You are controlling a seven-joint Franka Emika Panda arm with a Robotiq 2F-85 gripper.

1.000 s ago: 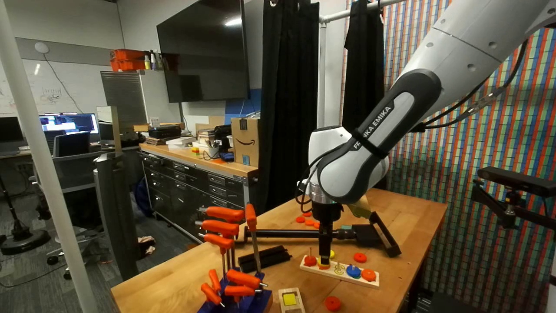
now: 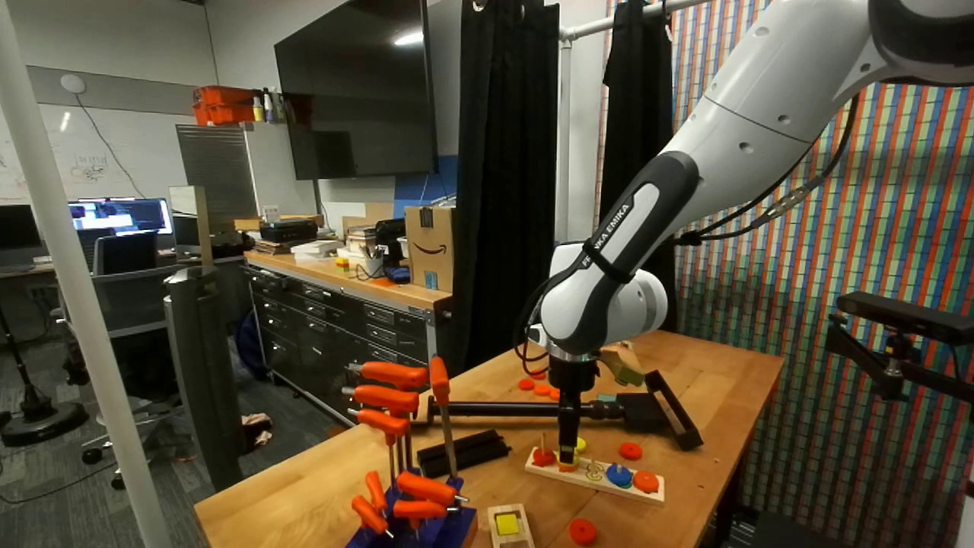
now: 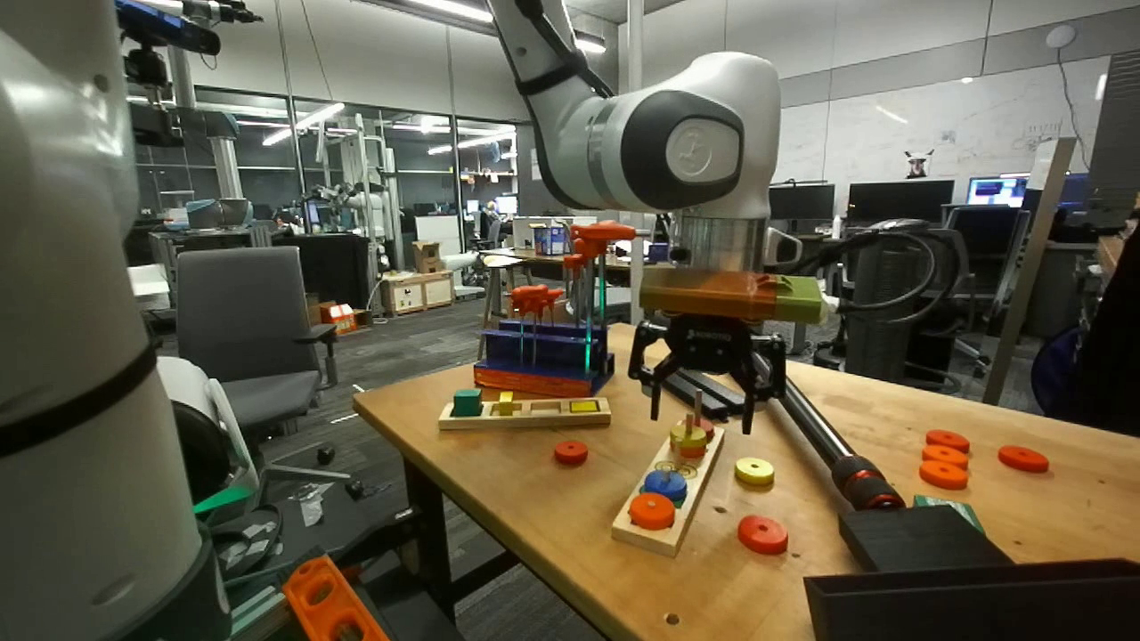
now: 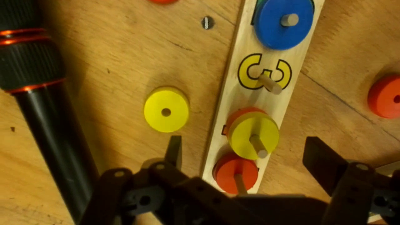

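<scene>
A pale wooden board [image 3: 631, 525] with upright pegs lies on the table. In the wrist view, a yellow ring [image 4: 245, 140] sits over an orange one on a peg, with a red ring [image 4: 233, 174] on the end peg beside it. The peg at the printed 3 [image 4: 270, 83] is bare. Beyond it a blue ring [image 4: 283, 23] is on its peg, and an orange ring [image 3: 652, 511] fills the far end. A loose yellow ring [image 4: 166, 109] lies beside the board. My gripper [image 3: 701, 421] is open above the board's yellow-ring end, its fingers wide apart and empty.
A black tube [image 4: 52, 150] lies along one side. Loose red rings [image 3: 763, 534] rest on the table. A blue stand of orange-handled tools [image 3: 545, 352] and a shape board [image 3: 524, 413] stand near the edge; a black tray [image 3: 973, 598] sits opposite.
The arm's upper links have shifted left and tilted in exterior view 1. The gripper stays over nearly the same spot, and the rings look unmoved.
</scene>
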